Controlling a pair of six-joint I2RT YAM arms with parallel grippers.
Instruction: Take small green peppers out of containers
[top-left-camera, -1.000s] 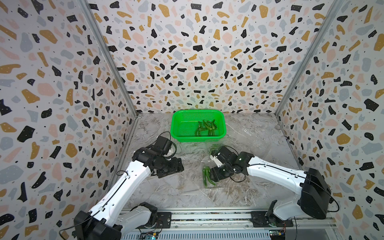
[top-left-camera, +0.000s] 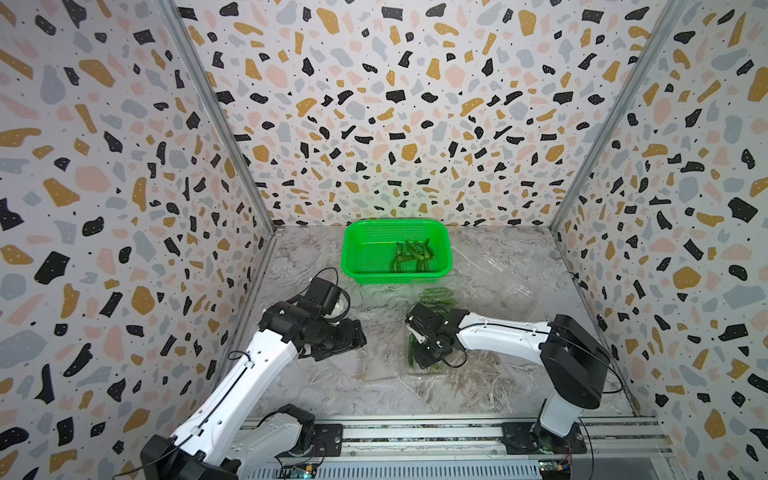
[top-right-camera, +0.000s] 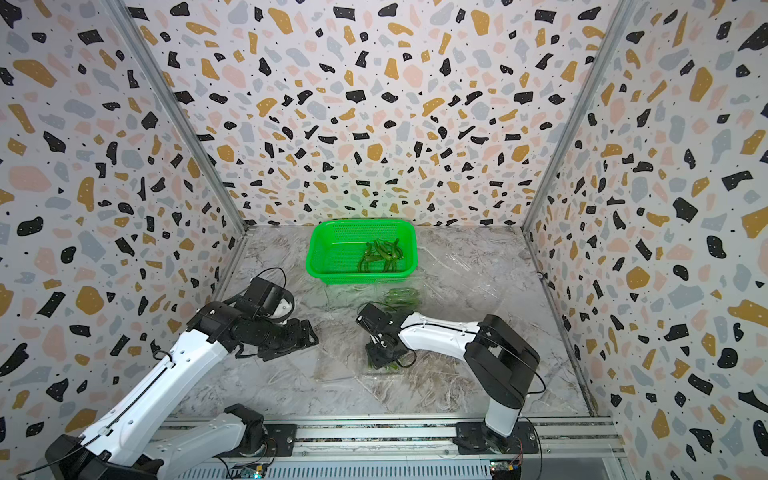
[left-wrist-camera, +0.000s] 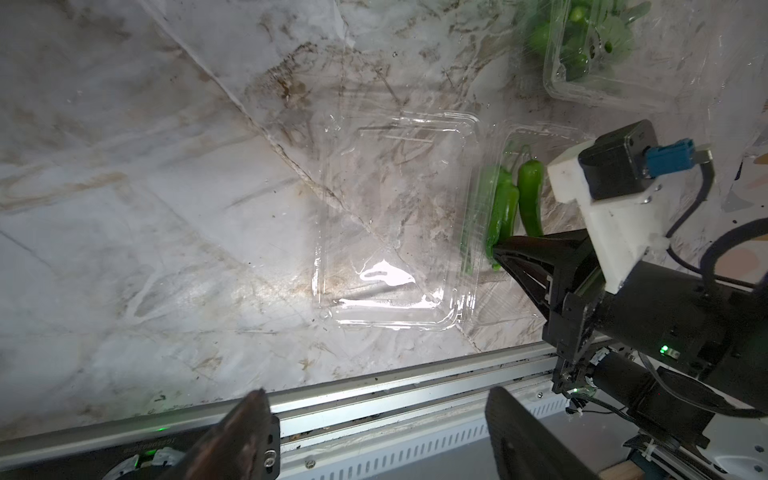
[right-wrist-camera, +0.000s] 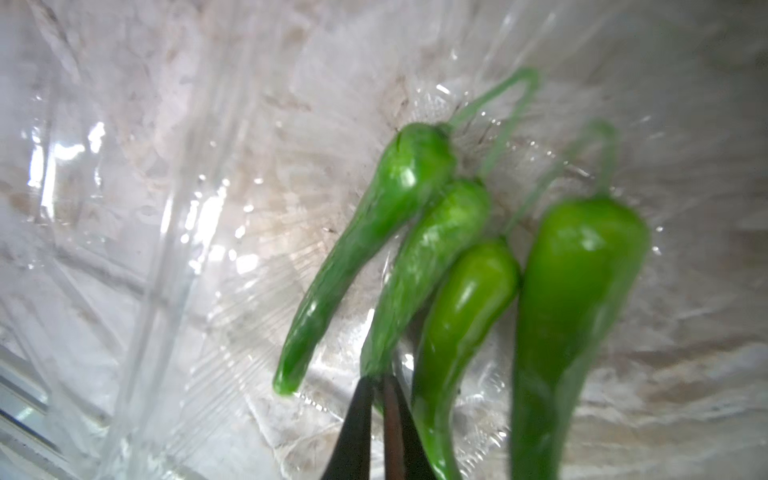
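Several small green peppers (right-wrist-camera: 448, 272) lie side by side in a clear plastic container (left-wrist-camera: 516, 296), stems pointing away from my right gripper. That gripper is shut, its tips meeting right at the lower end of one pepper; nothing clearly shows between them. In the left wrist view, green peppers (left-wrist-camera: 530, 196) are beside its fingertips. My left gripper is open and empty, above the table left of the container. More peppers (top-left-camera: 413, 254) lie in the green basket (top-left-camera: 364, 279) at the back.
A clear empty lid or tray (left-wrist-camera: 392, 216) lies left of the container. Another clear container with green peppers (top-right-camera: 400, 297) stands just in front of the basket. Further clear plastic (top-left-camera: 508, 276) lies back right. Bare table (left-wrist-camera: 160, 264) extends at the left.
My right arm has moved left over the near container, so its gripper now covers more of the peppers. The left arm has shifted slightly. Peppers in the basket look unchanged.
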